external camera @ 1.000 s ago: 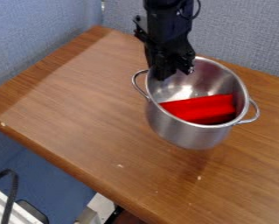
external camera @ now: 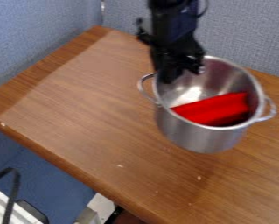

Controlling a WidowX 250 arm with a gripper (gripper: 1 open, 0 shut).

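Observation:
A steel pot (external camera: 207, 133) with two side handles is held up above the right half of the wooden table, its opening tilted toward the camera. Inside it lies a red elongated, angular object (external camera: 205, 109). The dark gripper (external camera: 173, 70) reaches down from the top to the pot's back-left rim. Its fingers are blurred and dark, but they are closed on the rim.
The left and front of the wooden table (external camera: 72, 101) are clear. Padded blue-grey walls stand behind and to the left. Beyond the table's lower-left edge are a white object (external camera: 3, 210) and a black cable.
The pot and gripper have shifted right and lower in the view compared with one second ago, and the pot's orientation has changed slightly, with the red object moving along inside it.

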